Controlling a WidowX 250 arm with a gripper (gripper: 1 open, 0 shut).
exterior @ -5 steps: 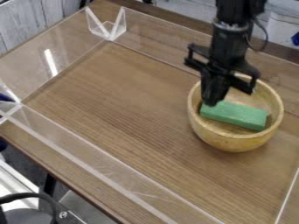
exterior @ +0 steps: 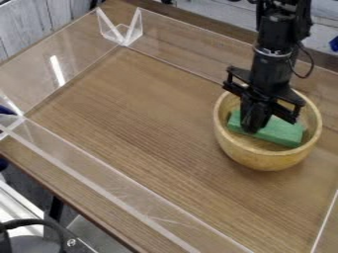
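A round light wooden bowl [exterior: 258, 153] sits at the right of the table, holding a green block [exterior: 283, 132]. The black gripper [exterior: 254, 115] hangs down into the bowl from above, over the left part of the block, its tips close to it or on it. The fingers look close together; whether anything is between them cannot be told.
The wooden table [exterior: 119, 119] is mostly clear to the left and front of the bowl. Clear plastic strips and a clear V-shaped plastic piece [exterior: 121, 30] mark the back left. A black cable hangs at the upper right.
Since a second ago the gripper has come down and to the right into the bowl, over the green block.
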